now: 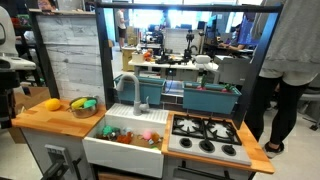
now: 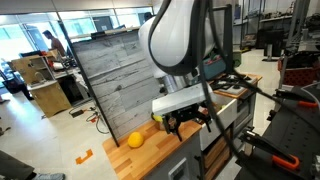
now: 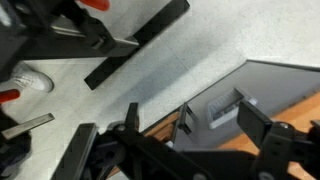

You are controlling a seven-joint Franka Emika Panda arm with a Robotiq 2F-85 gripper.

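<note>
My gripper reaches in from the bottom of the wrist view, its dark fingers spread wide with nothing seen between them. Beyond them lie pale floor, a grey cabinet (image 3: 275, 82) and a wooden counter edge. In exterior view 2 the gripper (image 2: 185, 122) hangs at the counter's front left end, above the grey cabinet front. On the wooden counter (image 1: 62, 120) sit a yellow round fruit (image 1: 52, 104) and a bowl of mixed items (image 1: 83, 106). The white sink (image 1: 110, 154) holds several colourful things.
A tall faucet (image 1: 138, 92) stands behind the sink. A gas stove (image 1: 207, 137) fills the counter's right side. Blue-grey bins (image 1: 208, 99) line the back shelf. A dark post frame rises around the counter. A person (image 1: 294, 85) stands at the right.
</note>
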